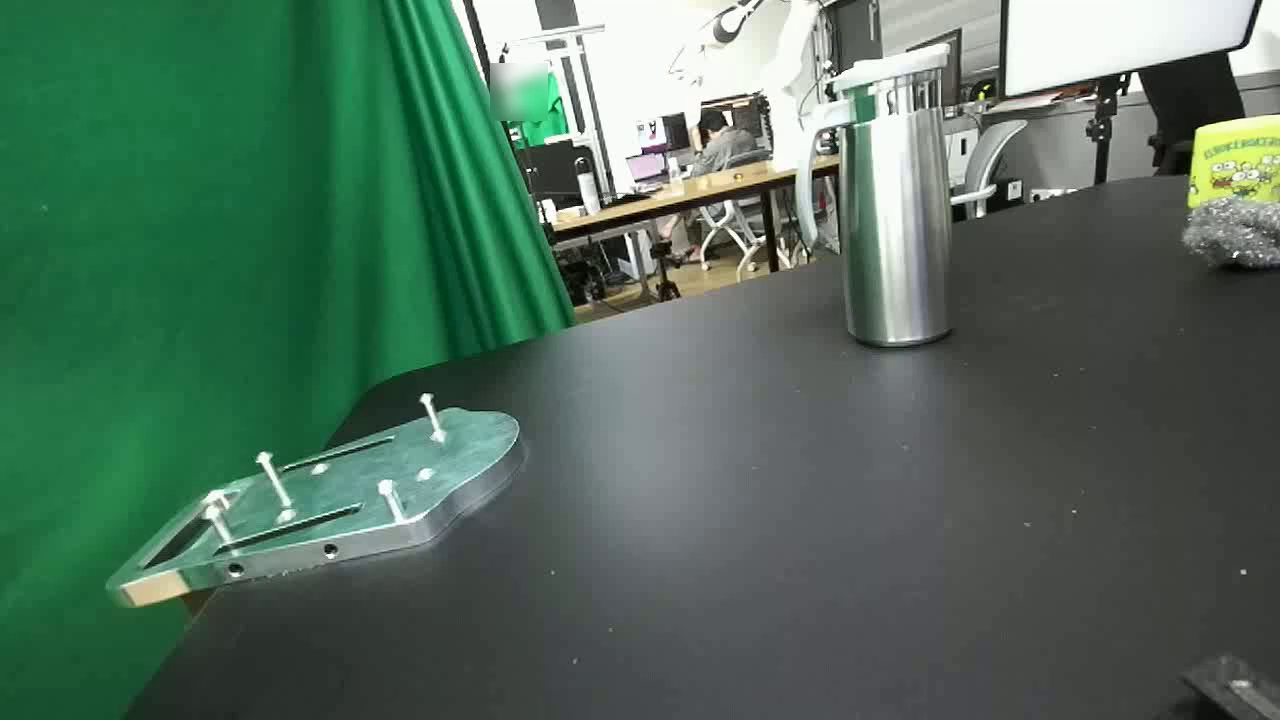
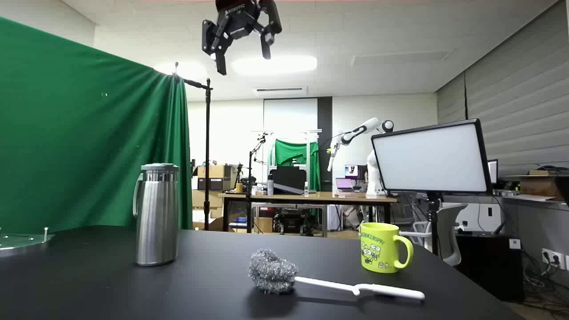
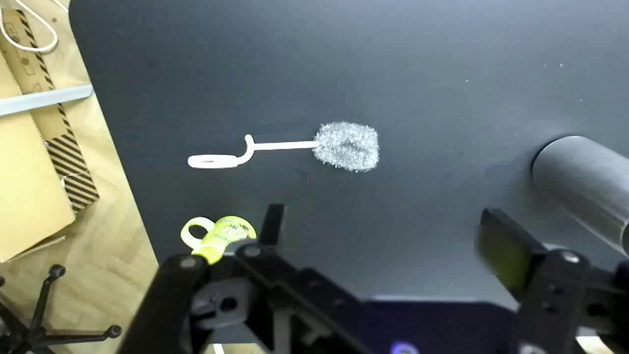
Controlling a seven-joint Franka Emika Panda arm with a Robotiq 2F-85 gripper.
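High above the black table hangs my gripper (image 2: 243, 61), its fingers wide apart and nothing between them; the wrist view also shows the gripper over the tabletop. A white-handled brush with a silvery scrubbing head (image 2: 273, 271) lies flat on the table, its handle (image 2: 392, 290) pointing right. Behind that handle a lime-green mug (image 2: 377, 248) with cartoon figures stands upright. In the wrist view the mug (image 3: 233, 229) is partly covered by a finger. A steel jug with a side handle (image 2: 158, 218) stands upright to the left; exterior view 1 shows the jug (image 1: 896, 216) whole.
A metal plate with upright bolts (image 1: 396, 486) lies at the table's edge beside the green curtain (image 1: 180, 216). Between plate and jug the black table (image 1: 744, 516) is bare. A lit panel (image 2: 432, 157) stands beyond the mug.
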